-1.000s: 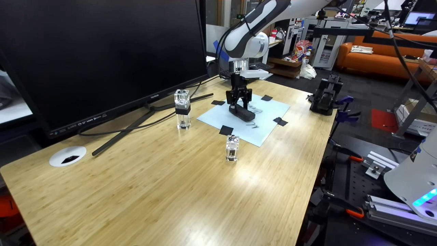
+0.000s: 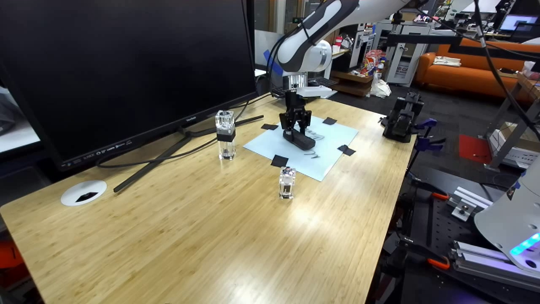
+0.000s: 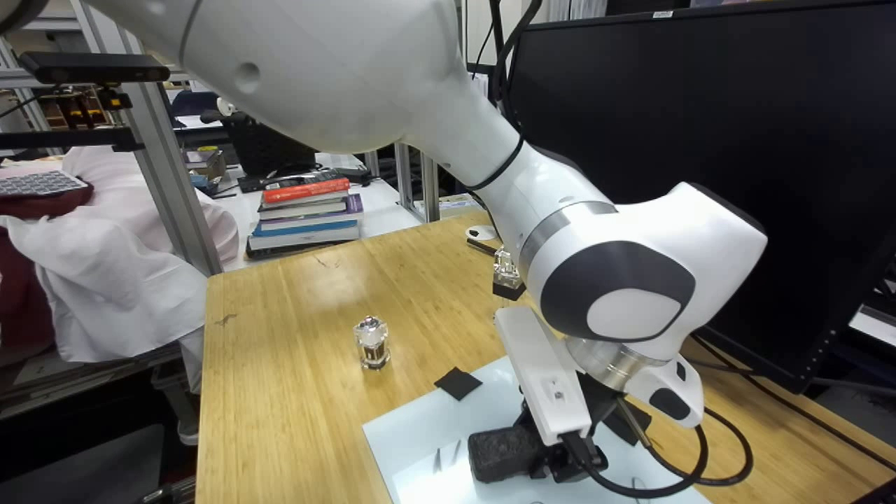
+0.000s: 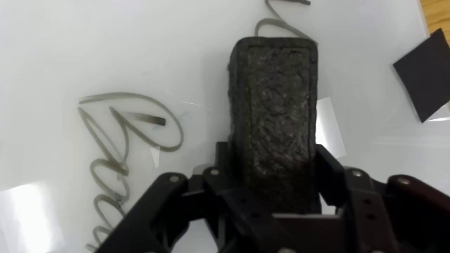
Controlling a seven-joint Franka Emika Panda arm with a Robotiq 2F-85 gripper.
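A black, block-shaped eraser (image 4: 278, 105) lies on the pale taped-down sheet (image 2: 324, 164). My gripper is low over it, one finger on each long side of its near end. In the wrist view the fingers (image 4: 331, 168) look very close to the eraser's sides; whether they press on it cannot be made out. From exterior view 2, the eraser (image 3: 504, 453) pokes out beside the gripper, which the arm's wrist partly hides. Dark cursive handwriting (image 4: 130, 99) runs along the sheet to the eraser's left, and another stroke (image 4: 274, 21) passes beyond its far end.
Two clear acrylic pieces stand on the table: a tall one with a black band (image 2: 225, 134) near the monitor (image 2: 126, 66) and a shorter one (image 2: 287, 182) off the sheet's corner. Black tape (image 2: 279, 160) holds the sheet. Much of the table (image 2: 192, 228) is bare.
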